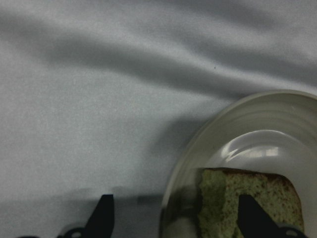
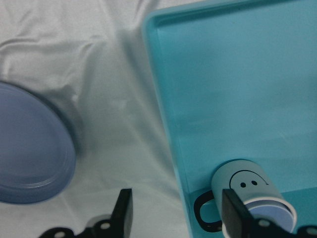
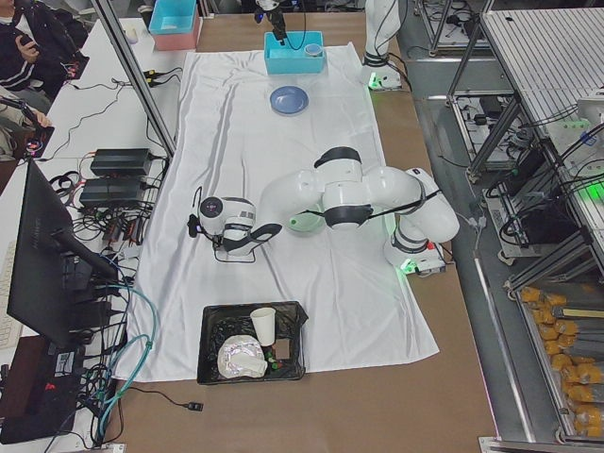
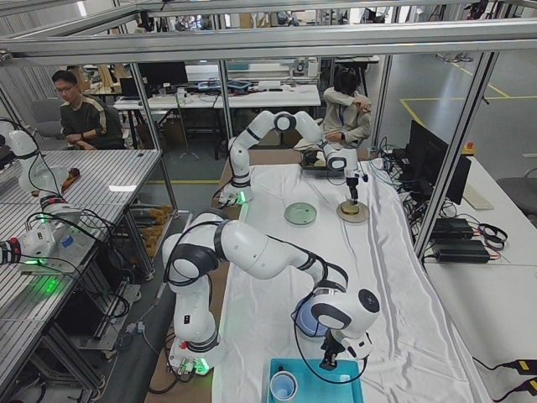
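Note:
My left gripper is open low over a beige plate (image 1: 247, 114) holding a slice of bread (image 1: 218, 188); one finger is over the bread, the other over cloth outside the rim. In the right wrist view my right gripper stands open above the left edge of a blue bin (image 2: 237, 84), where a smiley mug (image 2: 242, 181) with a black handle stands upright, partly behind a finger. A blue plate (image 2: 29, 144) sits on the cloth beside the bin.
A green plate (image 4: 299, 213) lies between the arms. A black tray (image 3: 245, 311) with a white cup and other items stands at the near end of the cloth in the camera left view. The cloth is otherwise mostly clear.

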